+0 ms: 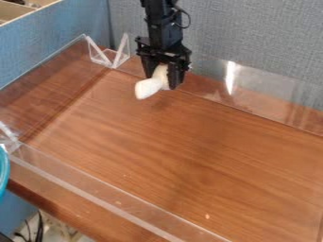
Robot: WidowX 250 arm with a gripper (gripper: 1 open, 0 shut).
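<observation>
My black gripper (163, 68) hangs near the back of the wooden table, shut on a white, elongated object (147, 87). The object tilts, its lower end pointing down and toward the left front, and its upper part is partly hidden by the fingers. I cannot tell whether it touches the tabletop.
The wooden table (190, 161) is clear in the middle and front. Clear plastic edging runs along its sides, with a triangular bracket (108, 55) at the back left. A teal rim (3, 172) shows at the left edge. Grey and blue padded walls stand behind.
</observation>
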